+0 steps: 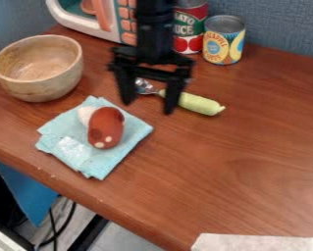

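The black gripper [149, 86] is blurred, above the middle of the wooden table, its two fingers apart with nothing visible between them. Beneath it lies a spoon [144, 86] with a pale green handle [199, 104]. To the left, a red-brown and white toy [105, 127] rests on a folded light blue cloth [65, 141].
A wooden bowl [34, 78] sits at the left. A toy microwave [86, 22], a red can [189, 31] and a yellow-blue can [223, 41] stand at the back. The table's right side [250, 157] is clear; its front edge runs diagonally at lower left.
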